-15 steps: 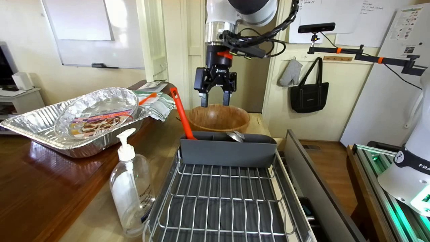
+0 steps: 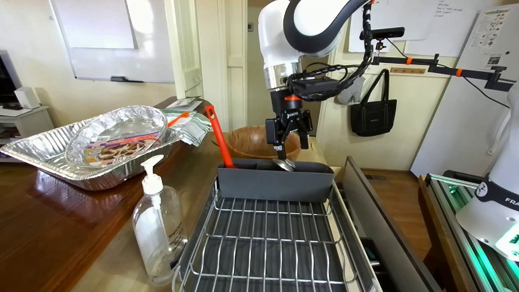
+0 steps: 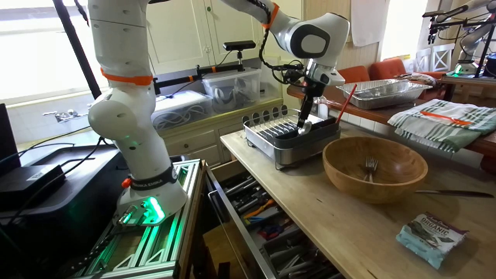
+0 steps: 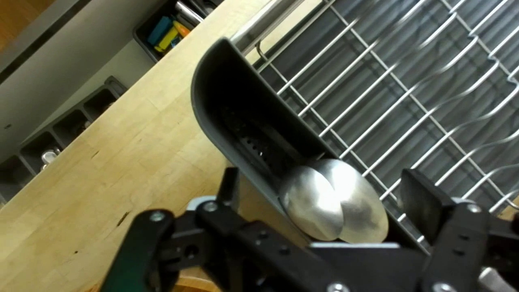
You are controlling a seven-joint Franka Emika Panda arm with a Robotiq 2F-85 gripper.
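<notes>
Two shiny spoons [image 4: 311,204] stand bowl-up, overlapping, in a dark grey cutlery caddy [image 2: 277,185] at one end of the wire dish rack [image 2: 265,238]. My gripper is open above them, nothing held between its fingers. In the wrist view the spoon bowls lie in the gap between the fingers, with one finger [image 4: 229,187] toward the counter side and the other toward the rack side. From exterior view 1, the gripper [image 2: 292,146] hangs just over the spoons [image 2: 286,165]; whether a finger touches them I cannot tell.
A red-handled utensil [image 2: 219,136] sticks up from the caddy's other end. Close to the caddy stands a wooden bowl [image 3: 344,172] holding a fork [image 3: 370,167]. An open drawer [image 3: 235,223] runs below the counter edge. A pump bottle [image 2: 160,233] stands beside the rack.
In exterior view 1 my gripper has come down and to the right, from above the wooden bowl to the spoons, and has turned. The caddy and spoons look unmoved.
</notes>
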